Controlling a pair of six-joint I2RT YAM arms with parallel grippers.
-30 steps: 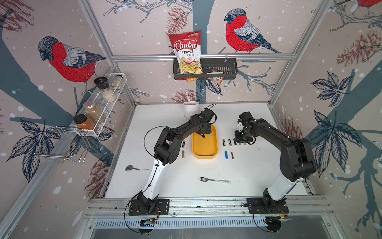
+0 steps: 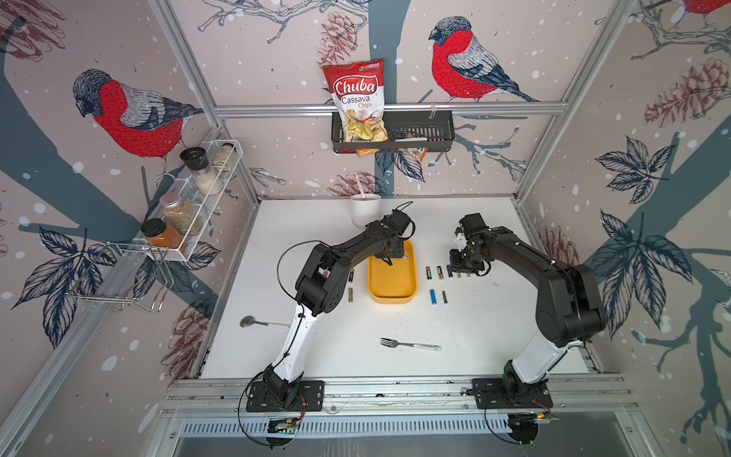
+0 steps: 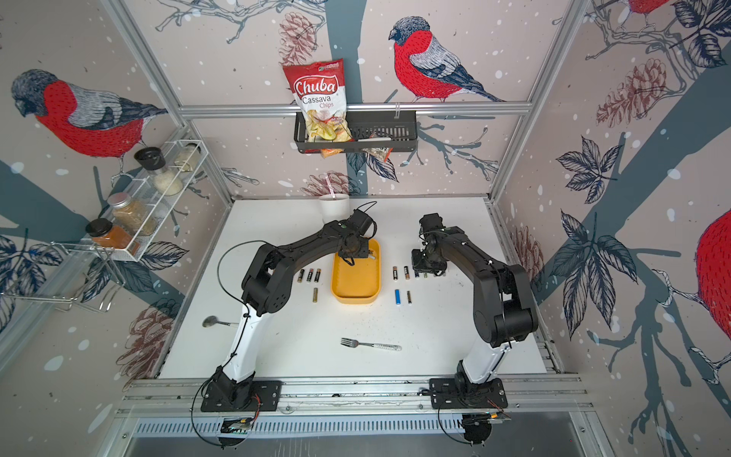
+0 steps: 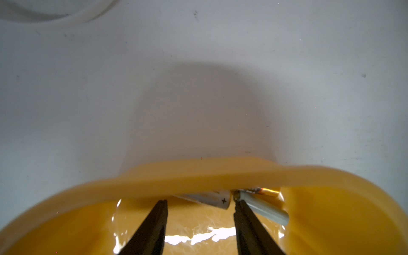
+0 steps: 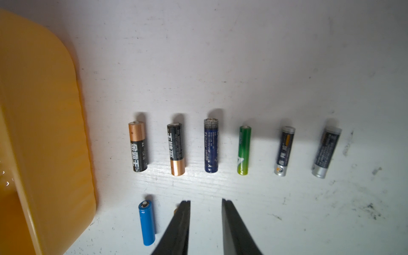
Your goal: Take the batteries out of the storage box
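Observation:
The yellow storage box (image 2: 392,289) sits mid-table. In the left wrist view, a white item (image 4: 214,199), a silver battery (image 4: 261,208) and an orange-ended battery (image 4: 265,191) lie by its far wall. My left gripper hangs over that end, open and empty. My right gripper is over the table right of the box, near batteries in a row, including a navy one (image 5: 211,144) and a green one (image 5: 244,148); its fingertips show a gap, and I cannot tell if anything is between them. A blue battery (image 5: 147,223) lies lower.
More batteries (image 3: 315,294) lie left of the box. A white cup (image 2: 365,205) stands behind it. A fork (image 2: 409,345) and a spoon (image 2: 255,322) lie at the front. The table's front right is clear.
My left gripper has shifted very slightly down toward the box over the last second. The right arm looks almost unchanged.

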